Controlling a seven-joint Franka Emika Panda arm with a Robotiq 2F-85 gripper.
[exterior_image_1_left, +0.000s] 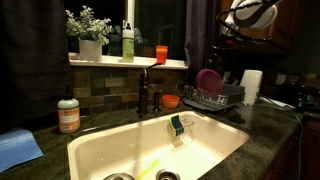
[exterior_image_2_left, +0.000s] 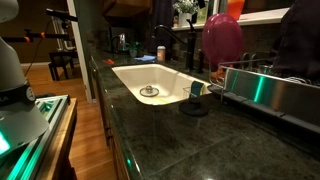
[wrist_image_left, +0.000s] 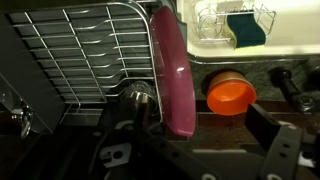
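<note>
My gripper is open, its dark fingers spread at the lower edge of the wrist view with nothing held between them. Below it, the dark red plate stands on edge at the side of the wire dish rack. An orange bowl sits on the counter beside the plate, nearer the right finger. From outside, the plate rises upright from the rack, and the arm reaches in above it from the upper right. Exterior view 2 shows the plate large, its lower edge at the rack.
The white sink holds a wire caddy with a sponge. A black faucet stands behind it. A soap bottle, a blue cloth and a paper towel roll also occupy the counter.
</note>
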